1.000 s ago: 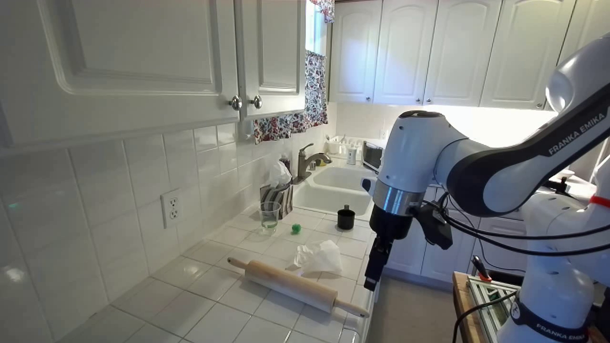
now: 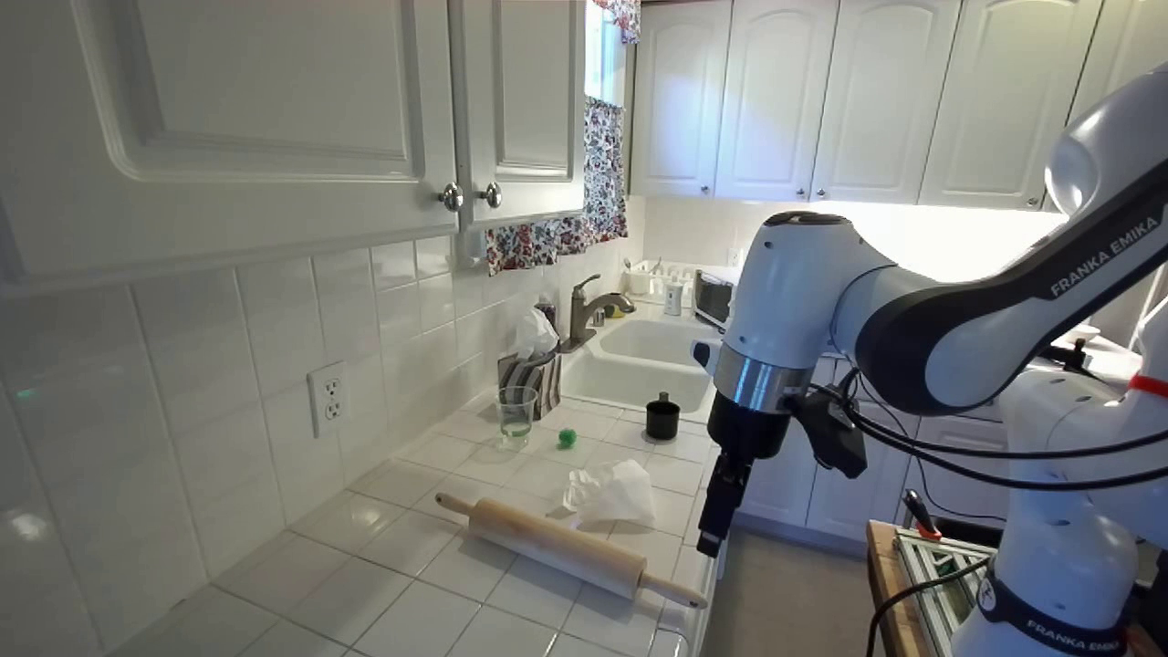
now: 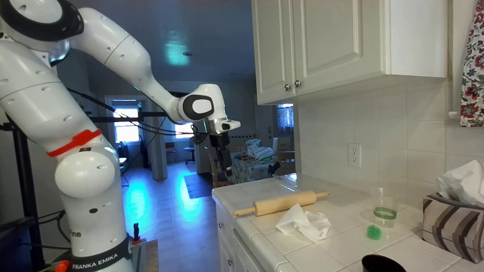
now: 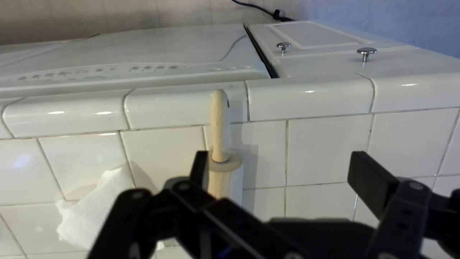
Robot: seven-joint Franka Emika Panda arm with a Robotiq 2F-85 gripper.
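Observation:
My gripper is open, its two black fingers wide apart with bare tile and one end of a rolling pin showing between them. In exterior view 1 the gripper (image 2: 709, 543) hangs near the front edge of the counter, above the near end of a wooden rolling pin (image 2: 558, 544). The rolling pin (image 3: 286, 202) lies across the white tiled counter. Seen from the wrist, one handle of the rolling pin (image 4: 220, 125) points toward the counter edge, beside the left finger; the body is partly hidden behind that finger. A crumpled white tissue (image 2: 610, 492) rests beside the pin.
Farther along the counter stand a clear cup (image 3: 384, 210) with a green band, a spiky green ball (image 3: 373, 232), a black cup (image 2: 662, 418) and a striped tissue box (image 3: 453, 224). The sink (image 2: 641, 378) lies beyond them. Tile left of the pin in exterior view 1 is clear.

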